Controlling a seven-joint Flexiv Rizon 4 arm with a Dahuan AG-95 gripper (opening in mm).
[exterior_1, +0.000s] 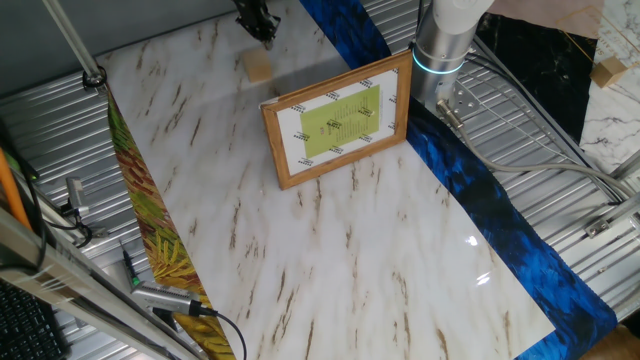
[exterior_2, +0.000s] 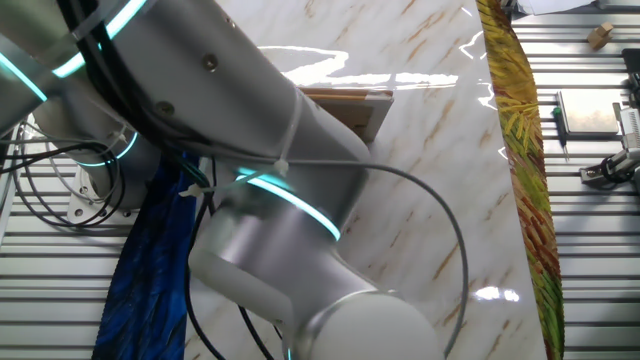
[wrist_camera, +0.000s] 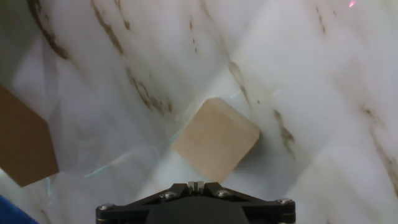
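A small light-wood block (exterior_1: 257, 66) lies on the marbled white table top (exterior_1: 330, 260), toward its far end. Just above and beyond it hangs my black gripper (exterior_1: 267, 42), apart from the block. In the wrist view the block (wrist_camera: 216, 139) sits a little ahead of the gripper, turned cornerwise to it. The fingertips meet there, with nothing visible between them. Exterior view 2 has the arm covering both gripper and block.
A wooden picture frame (exterior_1: 282, 145) with a green-and-white sheet stands upright near the block. A brown panel (wrist_camera: 25, 143) shows at the wrist view's left edge. Blue cloth (exterior_1: 480, 200) borders one side, patterned cloth (exterior_1: 160, 245) the other. The table's near half is clear.
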